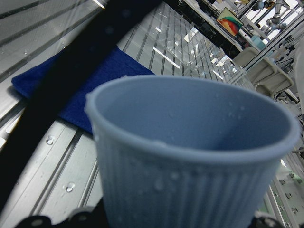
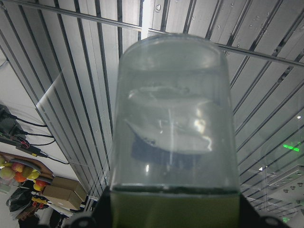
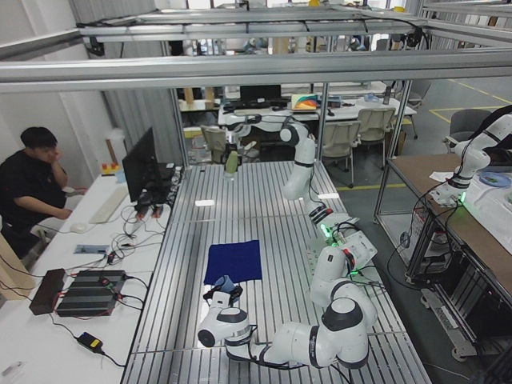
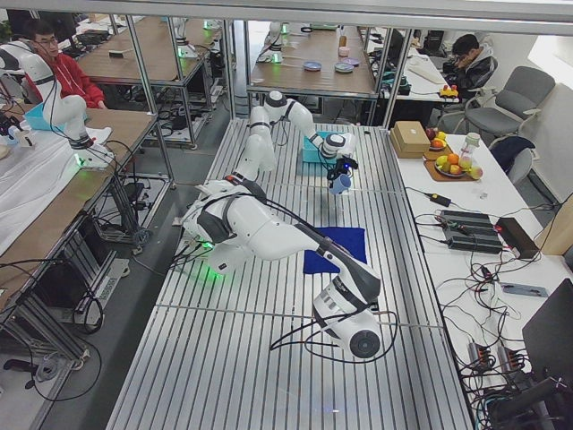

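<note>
A blue-grey ribbed cup [image 1: 190, 190] is in my left gripper [image 3: 224, 292], which is shut on it near the navy cloth [image 3: 234, 262]; the cup also shows in the camera right view [image 4: 339, 183]. The cup looks empty inside. At the far end, my right gripper [image 3: 231, 148] holds a clear-topped container with an olive-green lower band [image 2: 173, 209] above the slatted table. The navy cloth lies flat on the table's middle.
A light blue bin [image 4: 312, 152] stands behind the left gripper. Most of the slatted table [image 3: 200, 196] is bare. The side desk with electronics [image 3: 88, 292] borders it, and arm bases and cables occupy the other edge.
</note>
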